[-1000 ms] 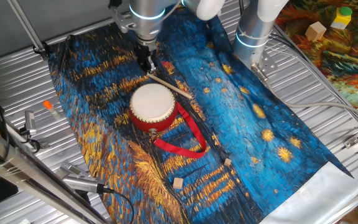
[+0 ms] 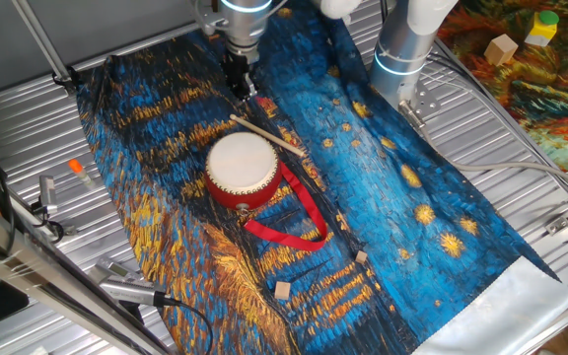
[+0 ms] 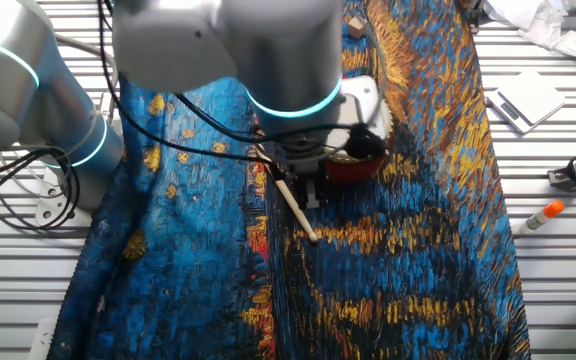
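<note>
A pale wooden drumstick (image 2: 269, 136) lies slantwise on the painted cloth, just behind and to the right of a small red drum (image 2: 242, 170) with a white skin. The drum's red strap (image 2: 289, 240) loops out toward the front right. Beyond the stick's far end hovers my dark gripper (image 2: 244, 93), pointing down, apart from the stick in exterior view 1. In exterior view 2 the gripper (image 3: 313, 198) appears close beside the drumstick (image 3: 293, 207), and the arm hides much of the drum. Too little of the fingers shows to tell how they stand.
Small wooden cubes (image 2: 282, 290) lie on the cloth near the front. An orange-capped marker (image 2: 78, 168) rests off the cloth's left edge. My own arm's column (image 2: 402, 61) stands at the back right. Open cloth (image 2: 392, 197) spreads right of the drum.
My gripper has shifted back and slightly right, away from the drumstick's far end. The stick and drum have stayed where they were.
</note>
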